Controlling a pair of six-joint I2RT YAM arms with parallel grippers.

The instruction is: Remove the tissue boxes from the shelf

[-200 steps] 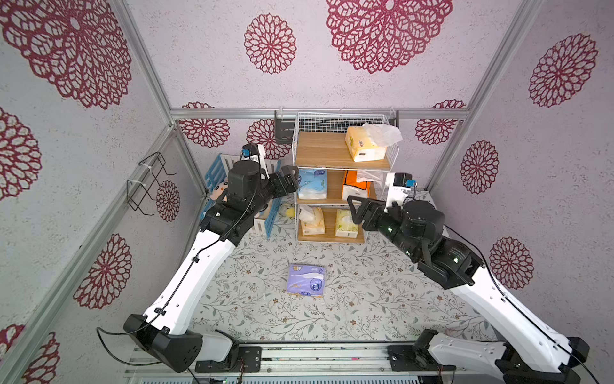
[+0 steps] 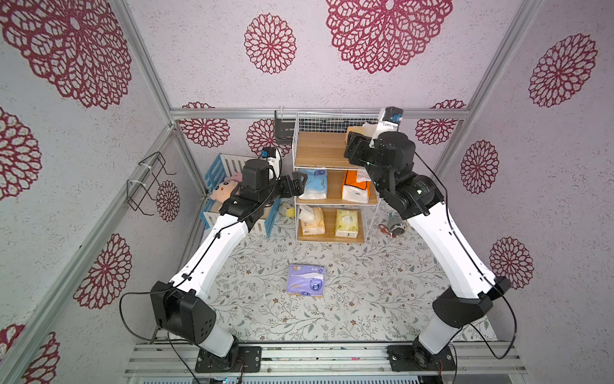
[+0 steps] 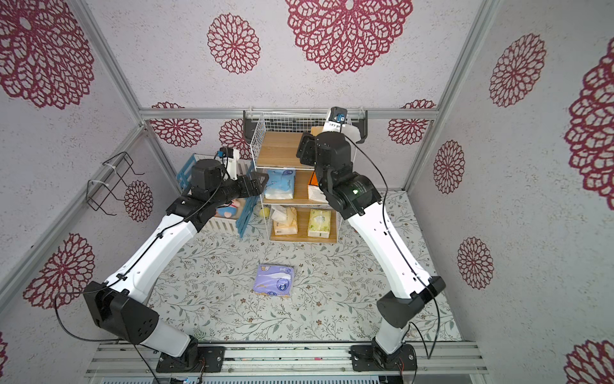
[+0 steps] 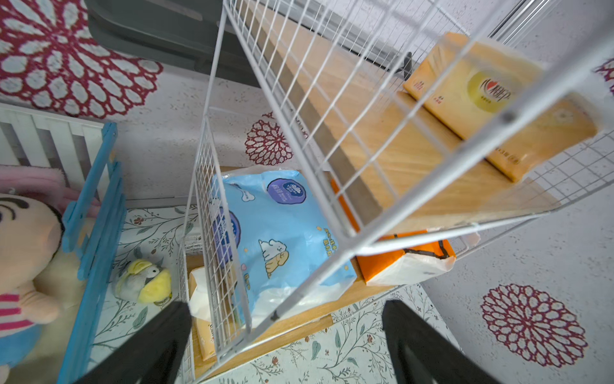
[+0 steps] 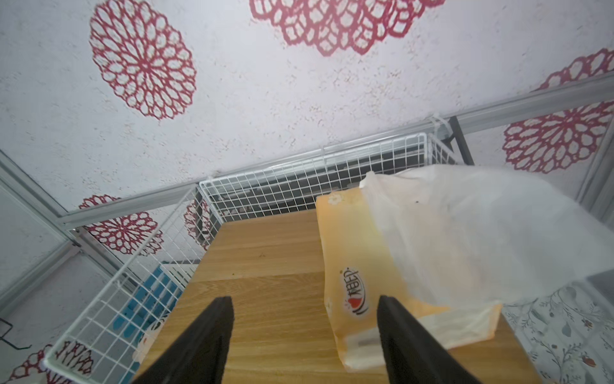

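Note:
A yellow tissue box [image 5: 345, 268] with loose white tissue sits on the top shelf's right half. My right gripper stands open in front of it. The middle shelf holds a blue pack [image 2: 313, 183] and an orange-white pack [image 2: 355, 190]. On the bottom shelf are a peach box [image 2: 312, 224] and a light-yellow box [image 2: 346, 223]. A purple pack [image 2: 305, 280] lies on the surface in front. My left gripper is open at the rack's left side, near its wire wall, with nothing held.
A blue-white crib [image 4: 96, 192] with a plush toy stands left of the rack [image 2: 294, 153], and a small yellow plush [image 4: 144, 281] lies between them. The front floor is clear apart from the purple pack.
My right gripper has risen from the lower shelves to the top shelf at the yellow box. My left gripper has moved slightly rightward, toward the rack.

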